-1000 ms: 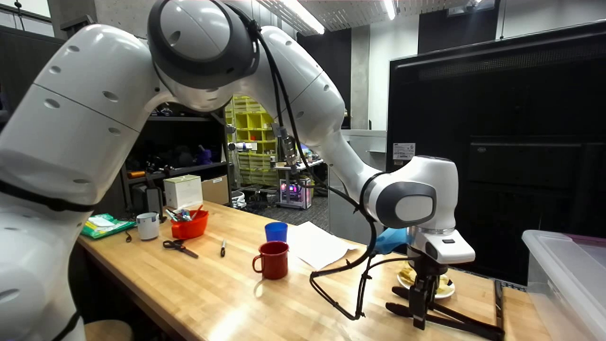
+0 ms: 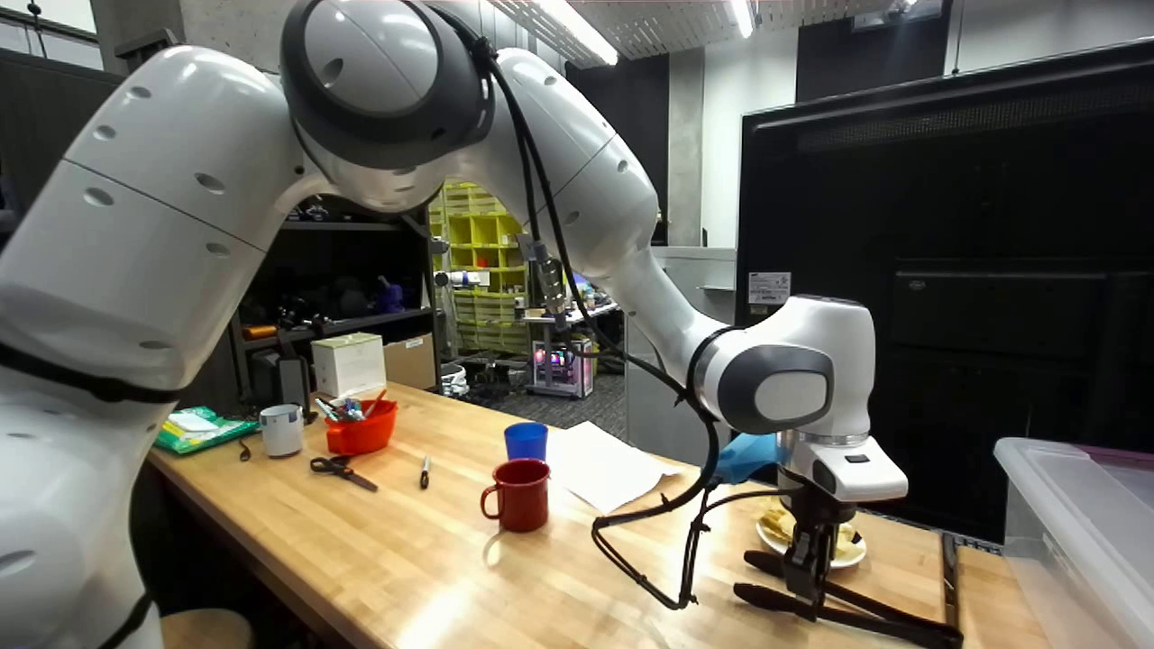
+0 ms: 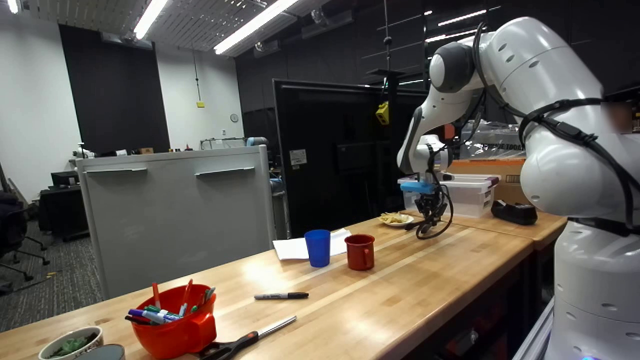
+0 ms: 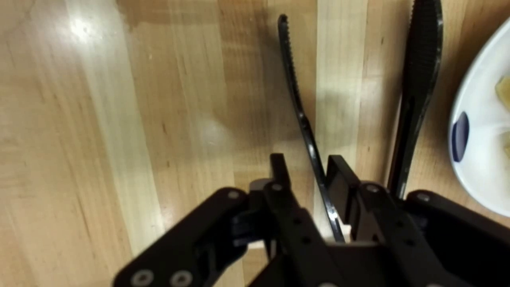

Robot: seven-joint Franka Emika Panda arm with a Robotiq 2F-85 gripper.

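Black tongs (image 2: pixel 887 618) with two long arms lie on the wooden table, their joined end to the right in exterior view 1. In the wrist view one serrated arm (image 4: pixel 297 95) runs up between the fingers of my gripper, close to the right-hand finger. A clear gap separates it from the left-hand finger, so the fingers stand partly open around it. The other tong arm (image 4: pixel 414 95) lies outside the fingers, on the right. My gripper (image 3: pixel 429 223) is down near the tabletop in exterior view 2.
A white plate of chips (image 3: pixel 396 219) sits close by the tongs. Elsewhere are a red mug (image 2: pixel 520 494), a blue cup (image 3: pixel 318 248), paper (image 2: pixel 606 467), scissors (image 2: pixel 343 471), a marker (image 3: pixel 280 296) and a red pen holder (image 2: pixel 362 428). A clear bin (image 2: pixel 1082 541) stands at the right.
My gripper has shifted very slightly to the right, and its fingers look differently spaced and a little higher at the tips. The tongs lie almost where they were.
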